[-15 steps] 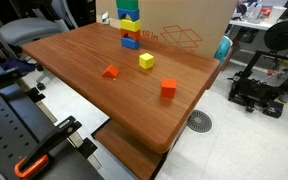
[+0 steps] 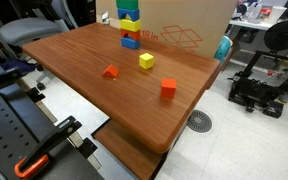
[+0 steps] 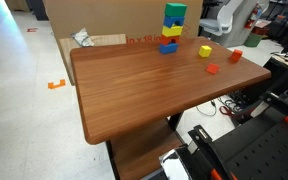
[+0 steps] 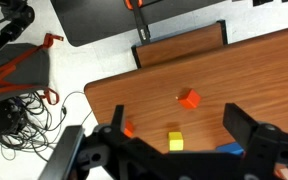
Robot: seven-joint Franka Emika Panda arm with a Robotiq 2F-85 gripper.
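In the wrist view my gripper stands open over the table, its dark fingers (image 4: 81, 147) wide apart and nothing held between them. Below it on the wood are an orange-red block (image 4: 188, 99), a yellow block (image 4: 175, 140) and another orange-red block (image 4: 128, 128), partly hidden by a finger. Blue (image 4: 230, 148) shows beside the right finger. A stacked tower of coloured blocks (image 3: 172, 30) stands at the back of the table, green on top and blue at the base. The loose yellow cube (image 2: 146, 61) lies between a small red block (image 2: 111, 71) and a red cube (image 2: 168, 88).
Much of the wooden tabletop (image 3: 124, 90) is bare. A large cardboard panel (image 2: 189, 25) stands behind the table. The black robot base table (image 2: 14, 135) is across a gap from the wood. Cables (image 4: 29, 135) lie on the floor beyond one edge.
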